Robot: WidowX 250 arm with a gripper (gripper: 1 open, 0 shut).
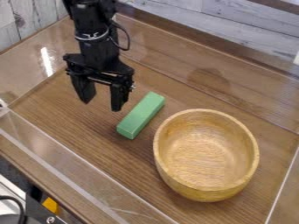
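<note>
The black robot gripper (100,96) hangs over the wooden table at the upper left, its two fingers spread open with nothing seen between them. A green rectangular block (140,115) lies on the table to the right of the gripper, apart from it. A round tan bowl (205,179) sits to the right of the block, near the front.
The wooden table (222,74) is clear behind the block and bowl. White planks (233,22) run along the back. The table's left front edge has a dark cable and a small yellow item beyond it at the lower left.
</note>
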